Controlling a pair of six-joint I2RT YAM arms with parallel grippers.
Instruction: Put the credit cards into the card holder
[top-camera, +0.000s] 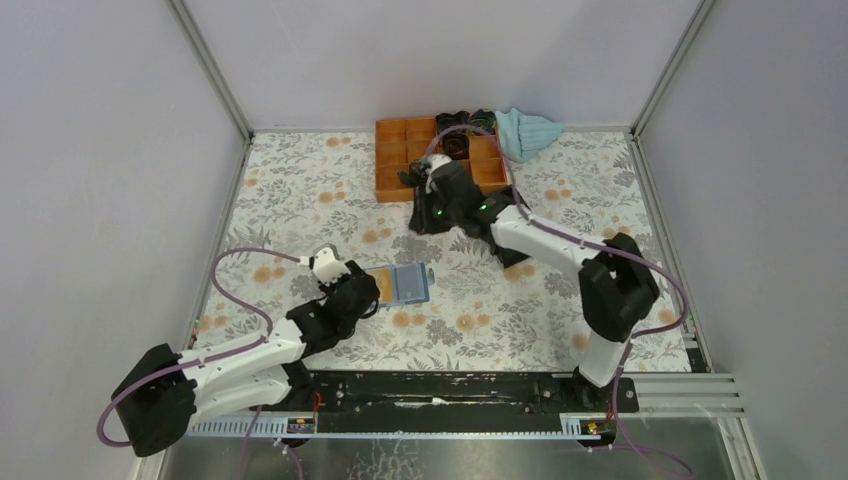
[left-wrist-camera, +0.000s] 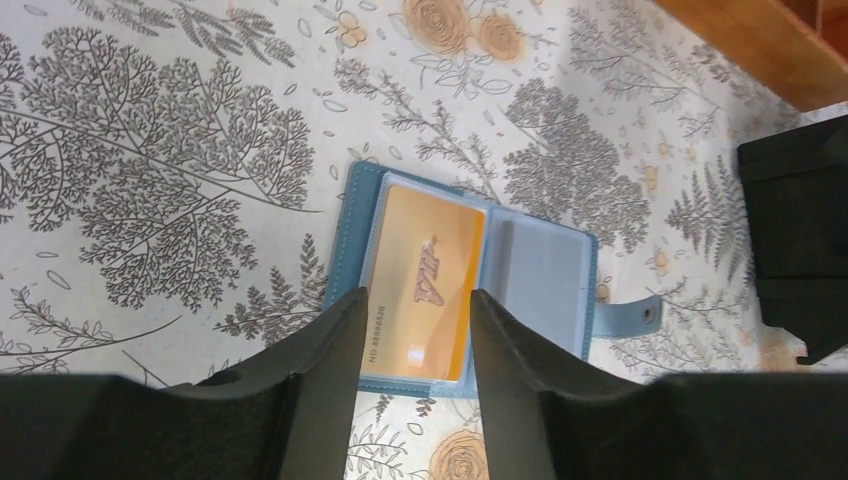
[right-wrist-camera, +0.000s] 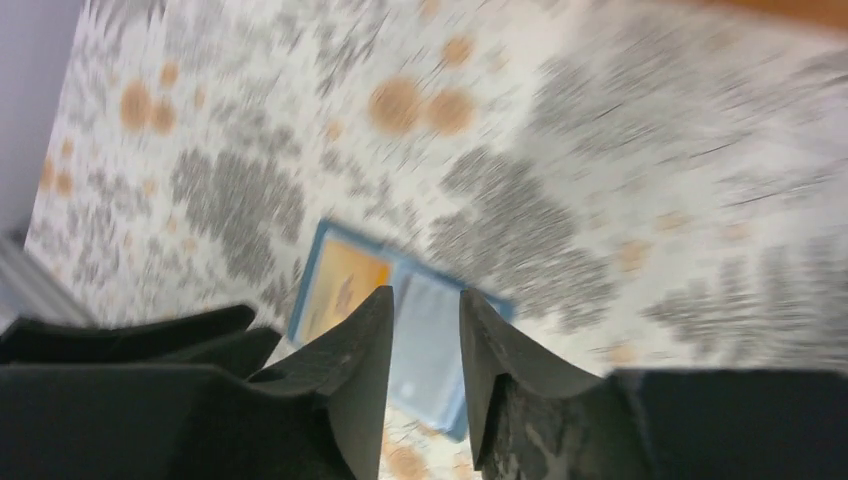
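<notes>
A blue card holder (top-camera: 410, 283) lies open on the table in front, a tan card with an orange edge (left-wrist-camera: 420, 280) in its left side. My left gripper is over it, fingers part open, with nothing visible between them. My right gripper is raised farther back, fingers apart and apparently empty; its view is blurred, with the holder seen below.
An orange compartment box (top-camera: 390, 150) with black items stands at the back, beside a light blue cloth (top-camera: 530, 135). A black box (left-wrist-camera: 800, 240) lies right of the holder, partly hidden by the right arm in the top view.
</notes>
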